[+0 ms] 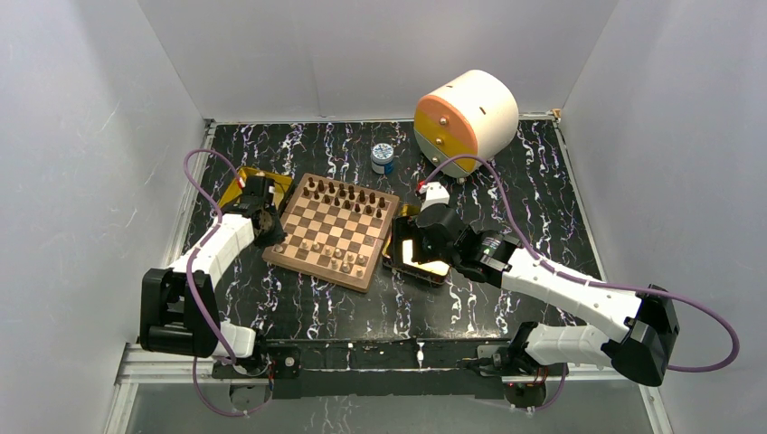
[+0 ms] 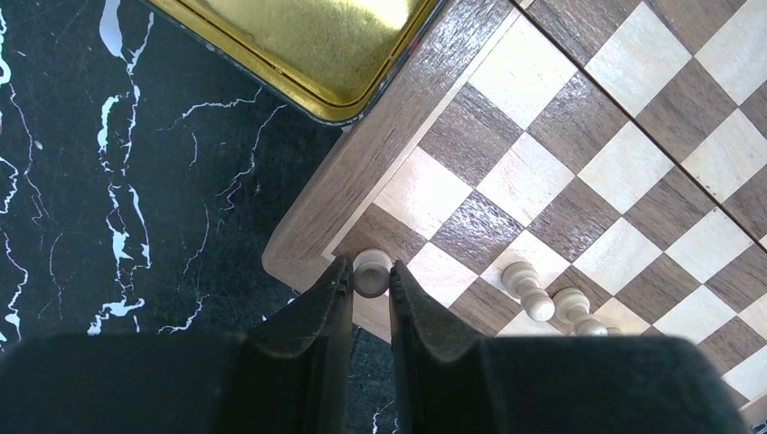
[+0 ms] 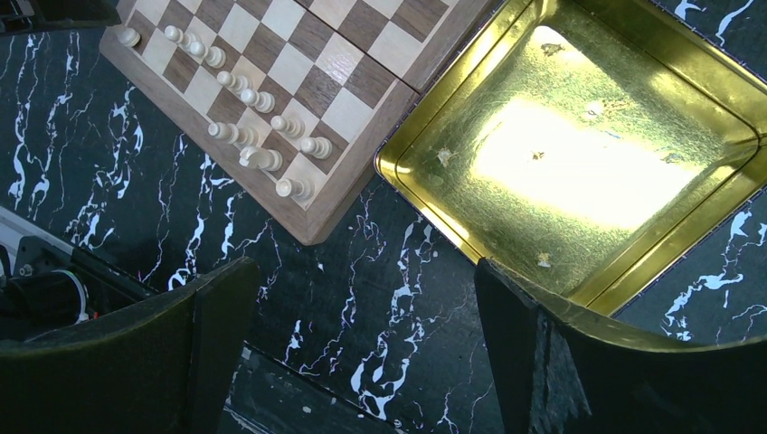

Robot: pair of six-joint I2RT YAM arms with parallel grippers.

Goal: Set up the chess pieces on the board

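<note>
The wooden chessboard (image 1: 335,226) carries dark pieces (image 1: 344,194) along its far side and white pieces (image 1: 336,256) along its near side. My left gripper is at the board's near-left corner, fingertips around a white piece (image 2: 371,277) on the corner square; whether they grip it is unclear. More white pieces (image 2: 534,298) stand to its right. My right gripper is open above the gold tray (image 3: 570,154) at the board's right, nothing between its fingers.
A second gold tray (image 2: 317,45) lies beside the board on the left. A blue jar (image 1: 382,159) and a large white drum (image 1: 467,122) stand at the back. Bare marble lies in front of the board.
</note>
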